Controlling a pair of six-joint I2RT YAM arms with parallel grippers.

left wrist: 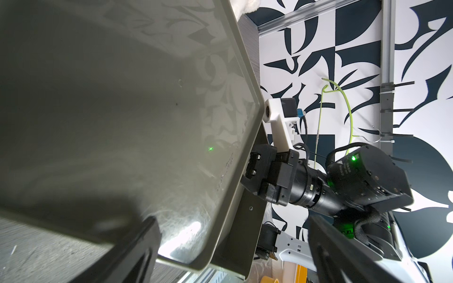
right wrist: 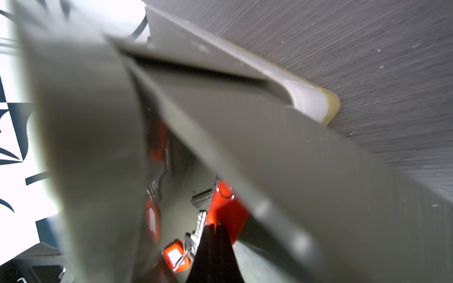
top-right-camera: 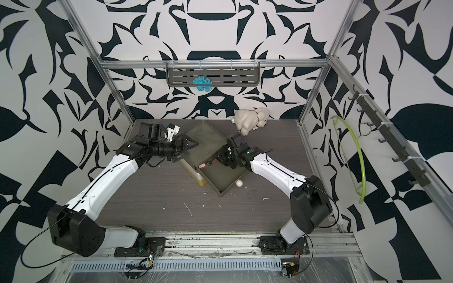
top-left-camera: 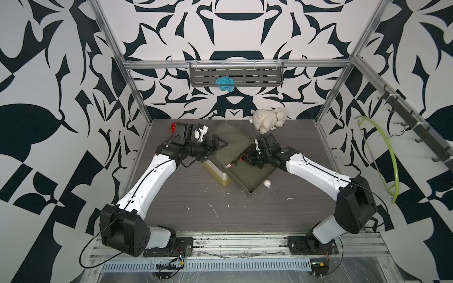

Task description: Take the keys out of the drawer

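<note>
The drawer (top-left-camera: 249,181) is pulled out from under the grey-green box top (top-left-camera: 230,136). In the right wrist view, a red key tag (right wrist: 227,210) and a metal key (right wrist: 200,225) lie inside the drawer near its wall. A smaller red tag with a white label (right wrist: 176,255) hangs on a ring beside them. My right gripper reaches into the drawer, shut, its tips against the larger tag's lower end; whether it pinches an edge cannot be seen. My left gripper stands open over the box top, nothing between its fingers.
A small white ball (top-left-camera: 267,183) lies by the drawer's near corner. A pale plush toy (top-left-camera: 269,119) sits behind the box. A red object (top-left-camera: 173,126) is partly hidden behind the left arm. The front of the table is mostly clear.
</note>
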